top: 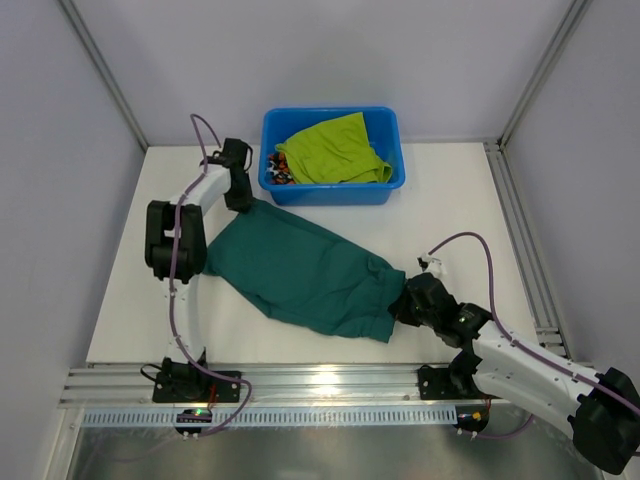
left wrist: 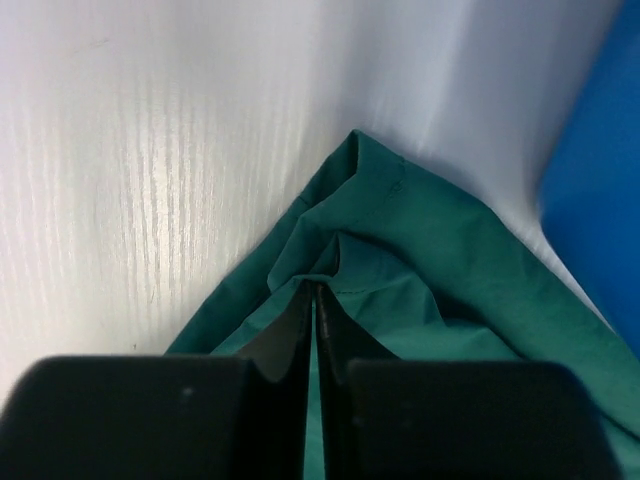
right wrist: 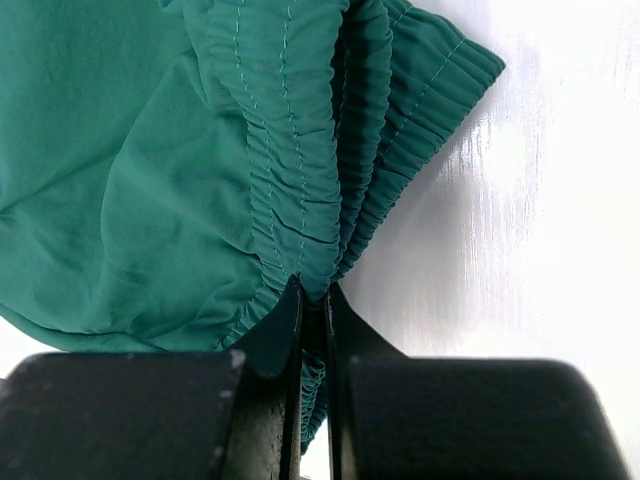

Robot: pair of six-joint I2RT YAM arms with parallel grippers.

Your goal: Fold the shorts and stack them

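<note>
Dark green shorts (top: 305, 270) lie spread diagonally on the white table. At their upper-left end my left gripper (top: 240, 205) is shut on top of a crumpled corner; in the left wrist view the closed fingertips (left wrist: 298, 310) touch a small fold, and whether any cloth sits between them is unclear. At the lower-right end my right gripper is shut on the ribbed, stitched waistband (right wrist: 300, 150), which is bunched in layers between its fingers.
A blue bin (top: 370, 197) at the back holds lime-green cloth (top: 330, 150) and some small multicoloured items, close to the left gripper. The table's right side (top: 470, 200) is clear.
</note>
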